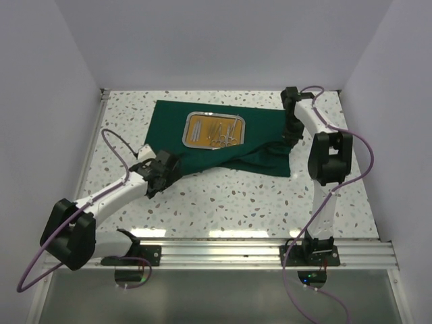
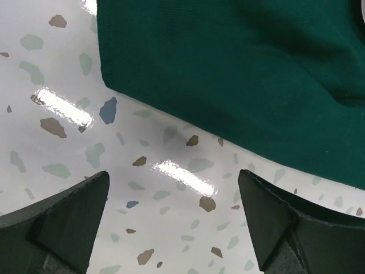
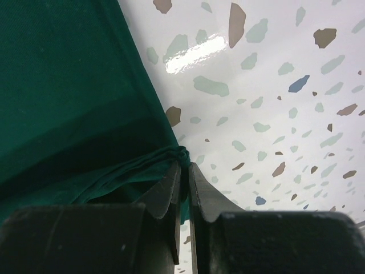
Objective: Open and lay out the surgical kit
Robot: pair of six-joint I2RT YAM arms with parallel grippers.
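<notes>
A dark green cloth [image 1: 169,120] lies spread on the speckled table, with a fold running across its front right part. On it rests a metal tray [image 1: 185,132] with an orange lining, holding scissors and other slim instruments [image 1: 225,138]. My left gripper is open above the bare table, just in front of the cloth's front left corner [image 2: 114,80]; nothing is between its fingers. At the cloth's right side, my right gripper is shut on a gathered bit of the green edge, and creases [image 3: 131,165] run from it to the left.
The speckled table [image 1: 223,202] is clear in front of the cloth. A metal rail [image 1: 209,246] runs along its front edge. Grey walls [image 1: 226,40] enclose the back and sides.
</notes>
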